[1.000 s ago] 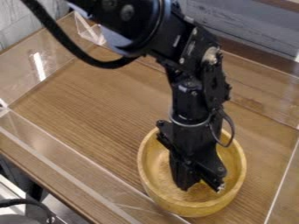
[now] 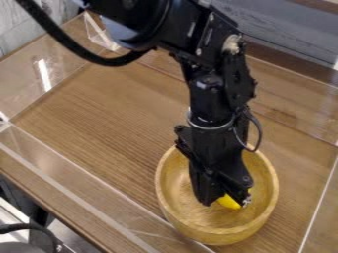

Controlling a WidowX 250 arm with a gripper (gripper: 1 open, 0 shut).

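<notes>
My black gripper (image 2: 211,188) reaches down into a tan oval bowl (image 2: 191,219) at the lower middle of the camera view. Its fingertips are low inside the bowl, and the arm hides much of the bowl's interior. A small yellow object (image 2: 228,201) lies in the bowl by the fingertips, partly hidden. Whether the fingers are apart or together is hard to see.
Bare wooden surface (image 2: 86,109) fills the left and the right side around the bowl. Transparent walls or edges run along the left, and a ledge crosses the back. Black cables lie at the lower left corner.
The gripper has risen slightly over the last second, and more of the yellow object now shows in the bowl.
</notes>
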